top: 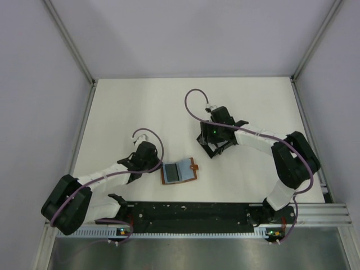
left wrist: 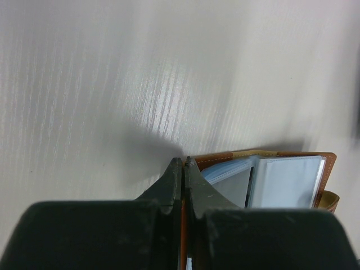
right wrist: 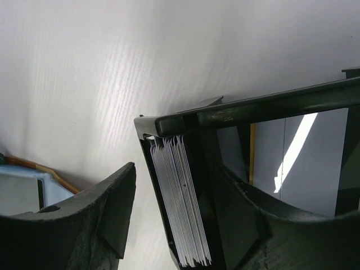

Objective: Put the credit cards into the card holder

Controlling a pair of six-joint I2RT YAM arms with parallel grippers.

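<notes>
The open card holder (top: 189, 169), brown with pale blue pockets, lies flat at the table's front middle. At its left corner is my left gripper, fingers shut; brown edging (left wrist: 211, 159) runs up to the fingertips, but whether any is pinched cannot be told. A black box (top: 209, 149) holds several thin cards (right wrist: 179, 199) standing on edge in a row. Over that row my right gripper is part open, one finger to each side, the cards in the gap and not clamped. Its right finger overlaps the box's inside in the right wrist view.
The box's dark rim (right wrist: 253, 109) crosses above the cards, with pale panels (right wrist: 315, 157) in a wider section beside them. Bare white table (top: 135, 107) stretches behind and left of both items.
</notes>
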